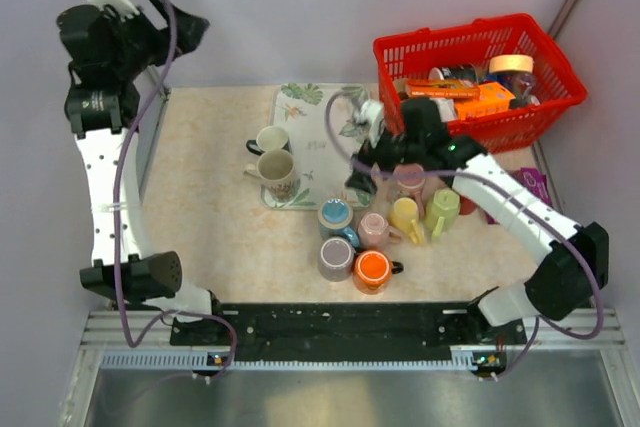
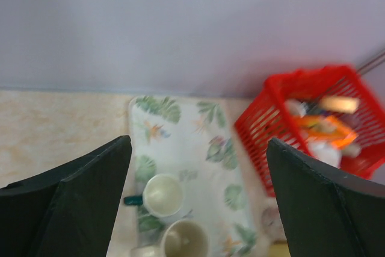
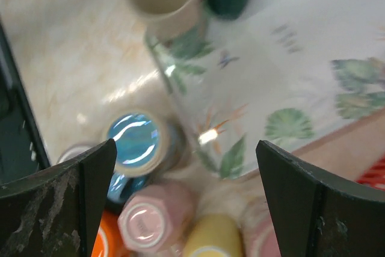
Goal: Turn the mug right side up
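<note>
Two mugs stand upright at the left edge of the floral tray (image 1: 325,147): a small pale mug with a dark handle (image 1: 272,139) and a larger cream mug (image 1: 277,173) in front of it. Closer to the front, several mugs rest bottom up, among them a blue one (image 1: 335,214), a grey one (image 1: 336,259), an orange one (image 1: 373,269), a pink one (image 1: 374,230), a yellow one (image 1: 405,215) and a green one (image 1: 442,209). My left gripper (image 1: 193,29) is open and empty, high at the back left. My open right gripper (image 1: 362,175) hangs over the tray's front right part, blurred, holding nothing.
A red basket (image 1: 478,37) filled with packaged goods stands at the back right. Beside it a purple packet (image 1: 533,184) lies partly behind the right arm. Bare table (image 1: 205,217) stretches along the left side.
</note>
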